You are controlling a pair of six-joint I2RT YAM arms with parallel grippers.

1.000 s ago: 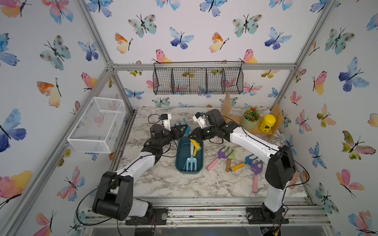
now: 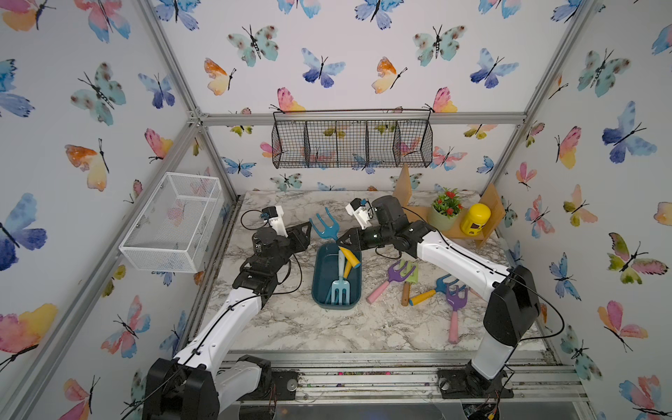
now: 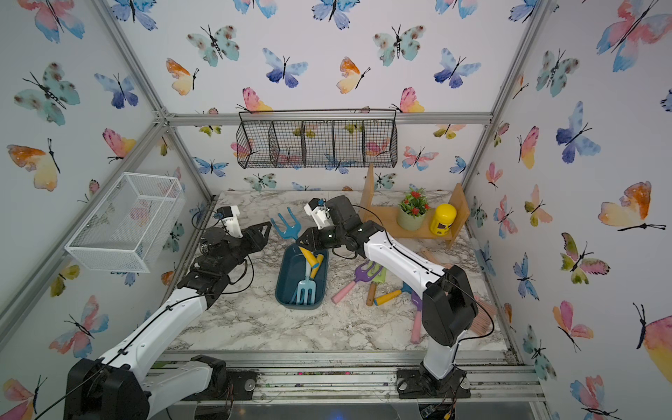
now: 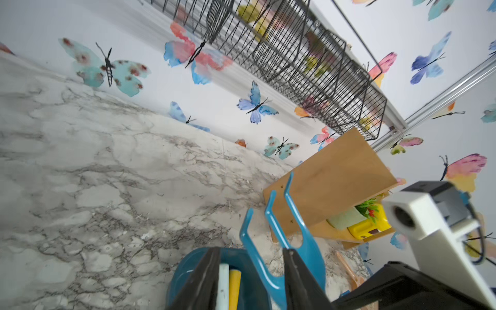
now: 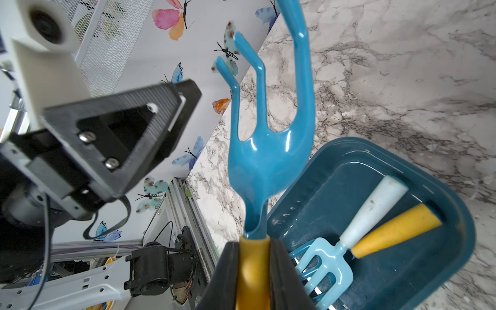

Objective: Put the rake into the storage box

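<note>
My right gripper point(image 2: 343, 241) is shut on the yellow handle point(image 5: 253, 276) of a blue rake point(image 2: 326, 225), just above the far end of the teal storage box point(image 2: 315, 283). In the right wrist view the rake's prongs point(image 5: 268, 149) point up, away from the fingers. Left of the rake, my left gripper point(image 2: 306, 236) is part open and apart from it; in the left wrist view, the gap between its fingers holds nothing. Inside the box lie a pale blue fork-like rake point(image 5: 328, 268) and a second yellow handle point(image 5: 397, 230).
Several hand tools, including a purple rake with a pink handle point(image 2: 392, 278), lie right of the box. A wooden shelf with a potted plant point(image 2: 444, 208) and yellow canister point(image 2: 476, 219) stands back right. Free tabletop point(image 2: 301, 325) lies in front and left.
My left gripper has drawn away to the left from the rake, its forearm stretching out. The right gripper, with the rake, has stayed nearly in place.
</note>
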